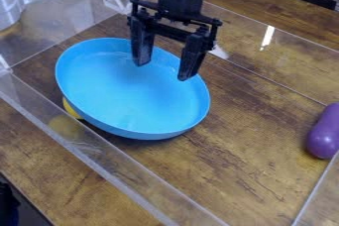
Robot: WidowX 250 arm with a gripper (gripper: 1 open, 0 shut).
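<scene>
My black gripper (165, 57) hangs over the back part of a shallow blue oval bowl (127, 96). Its two fingers stand apart, open, with nothing visible between them. The bowl rests on a wooden surface inside a clear-walled enclosure and looks empty.
A purple oblong object (323, 131) lies at the right edge. Something yellow (69, 120) shows under the bowl's left side. Bare wood (245, 170) fills the lower right. Clear walls run along the lower left and around the back.
</scene>
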